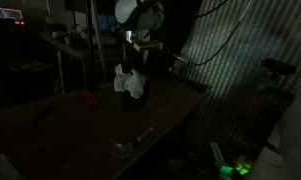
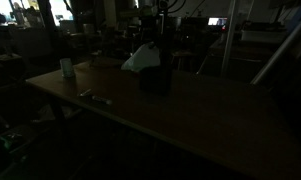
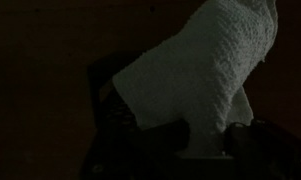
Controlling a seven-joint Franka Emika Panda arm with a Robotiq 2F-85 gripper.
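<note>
A white towel (image 1: 130, 82) hangs bunched below my gripper (image 1: 131, 62), over a black container (image 1: 140, 97) on the wooden table. In the wrist view the towel (image 3: 205, 65) fills the middle and runs down to the gripper, which is shut on it; the dark fingers are hard to make out. Part of the container's dark rim (image 3: 98, 85) shows to the left of the cloth. From the other side, the towel (image 2: 143, 57) covers the upper left of the container (image 2: 156, 80). How much cloth lies inside cannot be told.
A red object (image 1: 89, 98) lies on the table left of the container. Near the front edge rests a metallic utensil (image 1: 132, 145). A pale cylinder (image 2: 66, 68) stands at a table corner. The room is dim, and much of the tabletop (image 2: 215, 110) is bare.
</note>
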